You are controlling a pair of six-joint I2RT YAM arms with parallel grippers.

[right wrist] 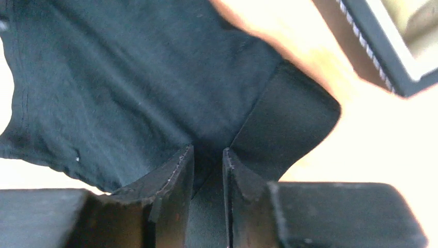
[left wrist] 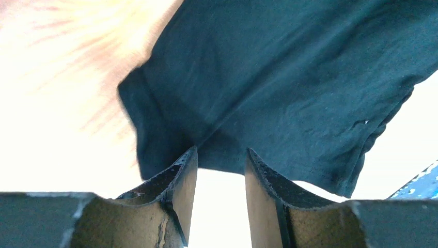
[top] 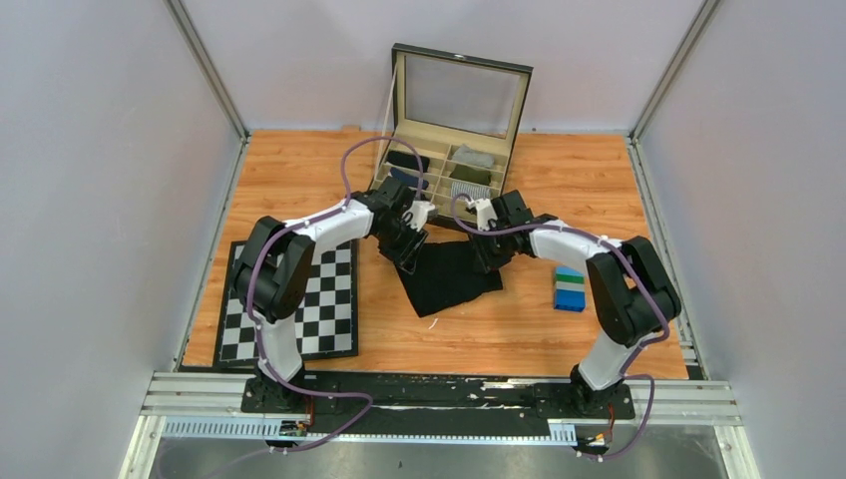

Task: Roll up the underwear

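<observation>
The black underwear point(top: 444, 284) lies spread on the wooden table between my grippers, creased, with folded edges. My left gripper is open over one edge of the cloth, nothing visibly held, with pale table between its fingers. My right gripper is over the cloth near a raised seam in the right wrist view, its fingertips a short way apart; whether they touch or pinch fabric is unclear.
An open compartment box point(top: 439, 138) with folded garments stands at the back, close to the cloth. A checkered board point(top: 329, 324) lies left, a stack of blue and green blocks point(top: 569, 299) right. Bare table lies in front of the cloth.
</observation>
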